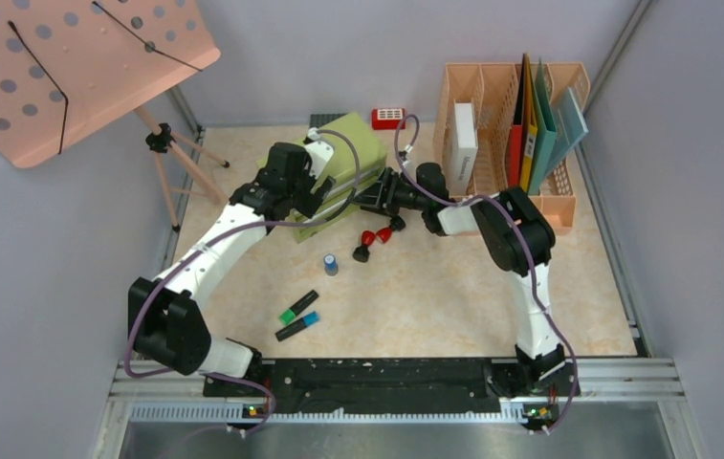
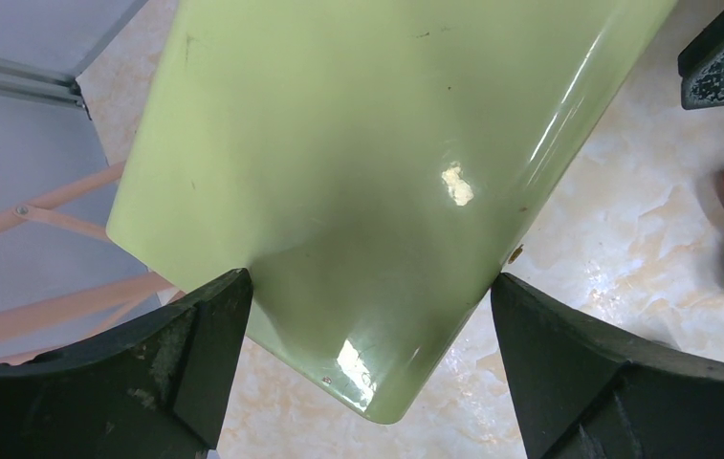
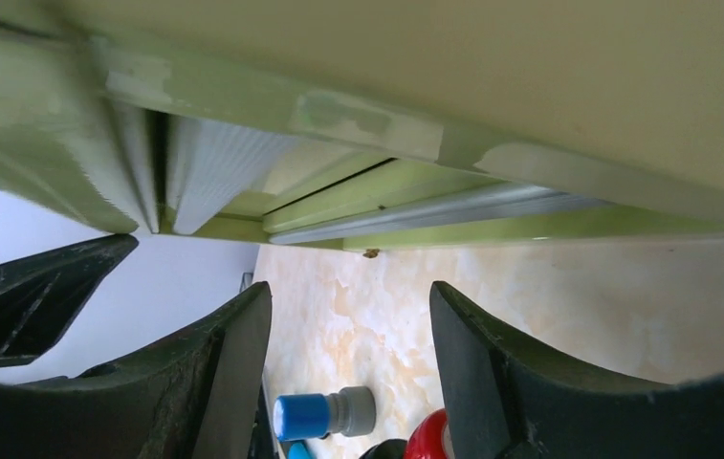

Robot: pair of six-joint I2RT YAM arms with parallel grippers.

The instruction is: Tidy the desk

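A green drawer unit (image 1: 348, 134) stands at the back left, its glossy green top (image 2: 367, 143) filling much of the left wrist view. My left gripper is open over its corner, a finger either side. My right gripper is low at the unit's front, fingers apart under a green edge (image 3: 568, 86), nothing between them at the tips. Two red-and-black objects (image 1: 367, 239) lie just in front. A blue-topped cylinder (image 1: 331, 264) stands nearby; two markers (image 1: 297, 326) lie toward the front left.
A peach organizer (image 1: 557, 210) with folders and a white box stands back right. A red item (image 1: 388, 118) lies at the back. A pink perforated stand (image 1: 99, 67) fills the left. The front middle and right are clear.
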